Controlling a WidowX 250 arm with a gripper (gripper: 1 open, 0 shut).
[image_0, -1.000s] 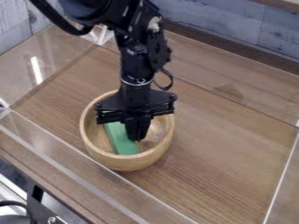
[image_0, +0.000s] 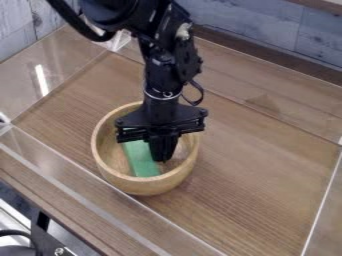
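A round light wooden bowl (image_0: 164, 178) sits on the wooden table. Inside it, on the left side, lies a green flat block (image_0: 142, 160). The black robot gripper (image_0: 163, 153) points down into the bowl beside the green block, its tips low near the block's right side. The fingers are dark and close together; whether anything is between them is hard to see.
Bare wooden table (image_0: 261, 175) lies free to the right and to the upper left of the bowl. A grey-blue plank wall (image_0: 267, 30) runs along the back. The table's near left edge drops to dark clutter and cables.
The gripper has shifted very slightly within the bowl relative to the green block; otherwise the scene looks much the same.
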